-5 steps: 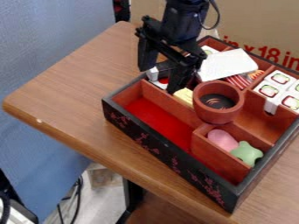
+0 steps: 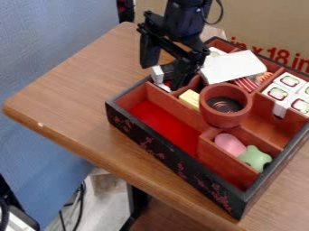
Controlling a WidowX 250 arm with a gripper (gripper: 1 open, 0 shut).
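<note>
My black gripper (image 2: 169, 63) hangs over the back-left part of a dark-edged box (image 2: 169, 163) with red compartments, above a small white block (image 2: 157, 75). Whether its fingers hold anything I cannot tell. The box holds a red round cup (image 2: 225, 106), a yellow block (image 2: 190, 98), a pink piece (image 2: 229, 143), a green piece (image 2: 255, 157), white patterned blocks (image 2: 287, 94) and a white flat piece (image 2: 233, 66). The front-left compartment is empty.
The wooden table (image 2: 72, 99) is clear to the left of the box. A cardboard panel (image 2: 272, 27) stands behind. Cables lie on the floor below the table's edge.
My gripper has shifted slightly up and to the left, uncovering a little more of the small white block. The box's other contents look unchanged.
</note>
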